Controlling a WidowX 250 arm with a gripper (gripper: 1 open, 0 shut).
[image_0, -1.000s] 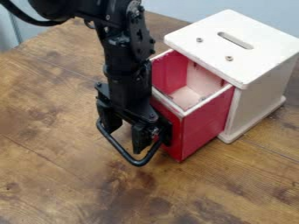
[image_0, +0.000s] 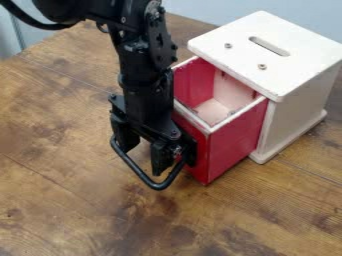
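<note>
A white wooden box (image_0: 294, 110) stands at the right with a red drawer (image_0: 233, 142) pulled out toward the left. The drawer's inside is pale and looks empty. My black gripper (image_0: 166, 152) is low at the drawer's left front, close against it or touching it. Whether the fingers are open or shut, and what may be between them, is hard to see among the dark parts.
The wooden table (image_0: 60, 185) is clear to the left and in front. A pale wall runs along the back left edge.
</note>
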